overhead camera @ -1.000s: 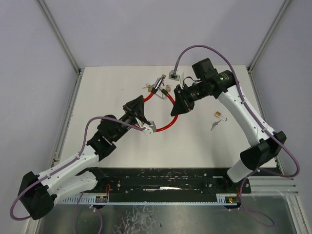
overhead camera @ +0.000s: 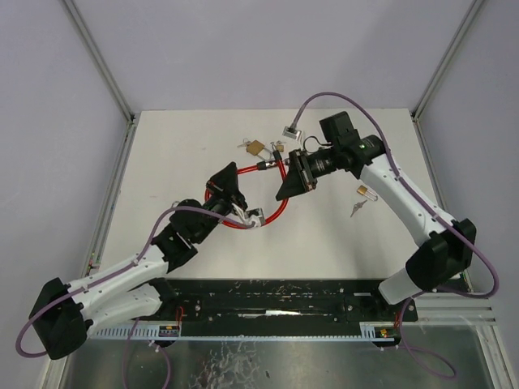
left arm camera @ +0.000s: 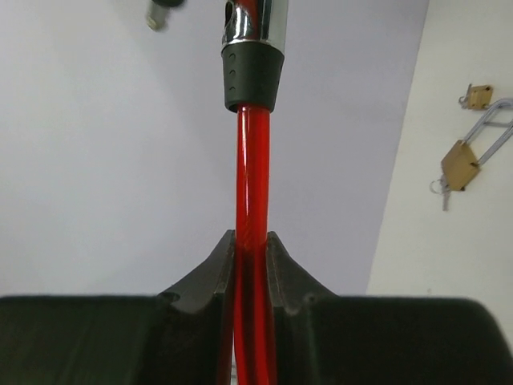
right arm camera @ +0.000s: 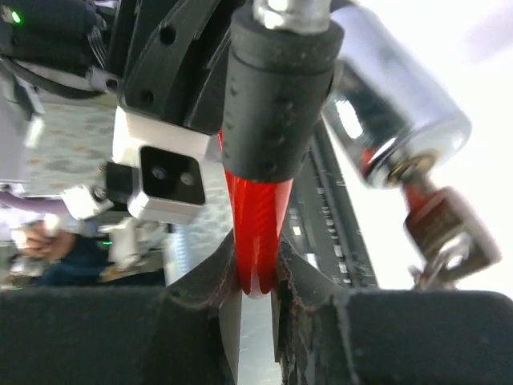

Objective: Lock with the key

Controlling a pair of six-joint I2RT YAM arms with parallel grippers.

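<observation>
A red cable lock (overhead camera: 276, 211) forms a loop between my grippers in the top view. My left gripper is shut on one red arm of it, below a black collar and chrome cylinder (left arm camera: 252, 20). My right gripper is shut on the other red arm, under a dark collar (right arm camera: 268, 104) with a silver tip. Beside that tip, a blurred chrome lock body (right arm camera: 409, 120) shows in the right wrist view. In the top view the two ends are close together at the top of the loop; whether they are joined is unclear.
Brass padlocks with keys (left arm camera: 460, 165) lie behind the loop on the white table (overhead camera: 162, 162). Another small padlock (overhead camera: 364, 191) and a key (overhead camera: 357, 207) lie to the right. The table's left part is clear.
The lock's ends at the top of the loop have come down from an angled peak into a flatter, more level line. My right gripper has shifted slightly down and left.
</observation>
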